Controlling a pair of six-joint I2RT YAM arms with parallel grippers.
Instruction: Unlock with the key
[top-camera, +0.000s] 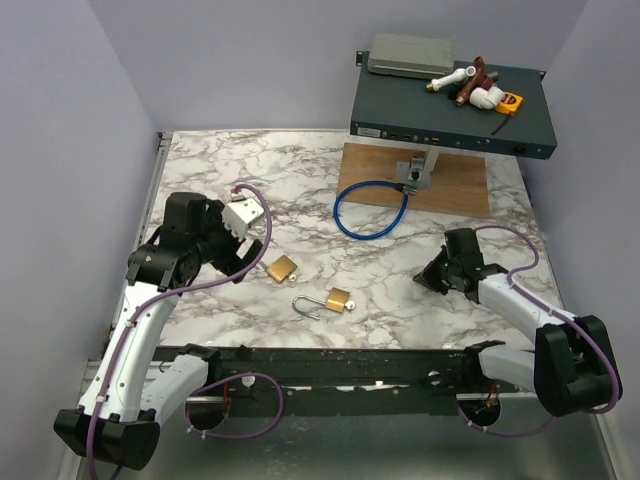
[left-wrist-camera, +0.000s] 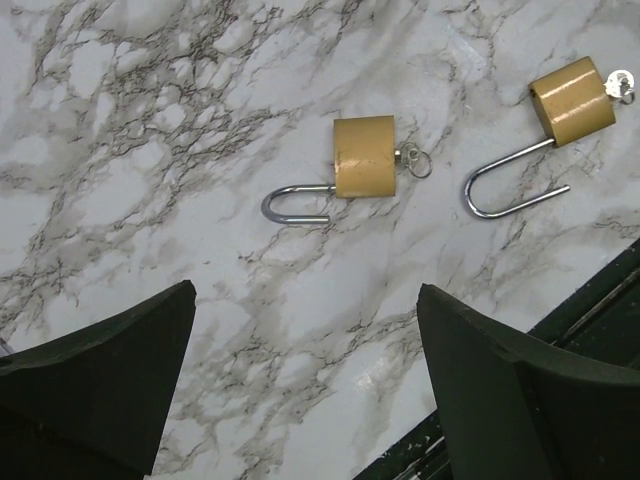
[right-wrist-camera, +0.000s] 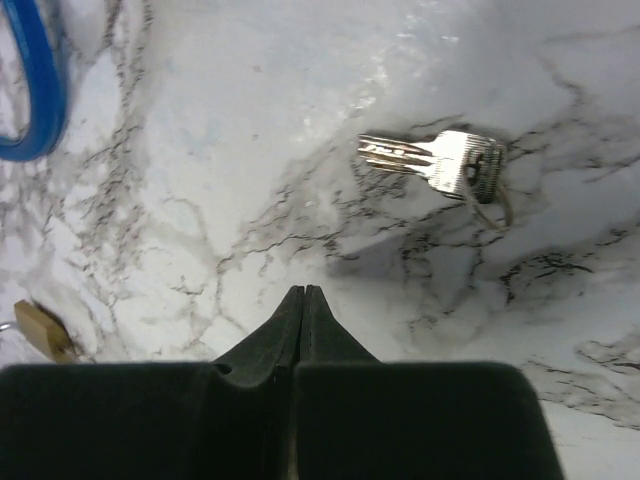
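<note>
Two keys on a ring (right-wrist-camera: 455, 160) lie flat on the marble surface in the right wrist view. Their blades point left. Below and left of them, my right gripper is shut, its tips together with nothing between them. In the top view that gripper (top-camera: 424, 281) is low over the right half of the surface, and the keys cannot be made out. A brass padlock (left-wrist-camera: 364, 158) and a second padlock (left-wrist-camera: 573, 100) lie with shackles out and keys in them. My left gripper is open and empty, above bare marble.
A blue cable loop (top-camera: 337, 208) ends at a metal fixture (top-camera: 415, 172) on a wooden board (top-camera: 462, 190). Above it juts a dark shelf (top-camera: 430, 105). The centre of the marble is clear.
</note>
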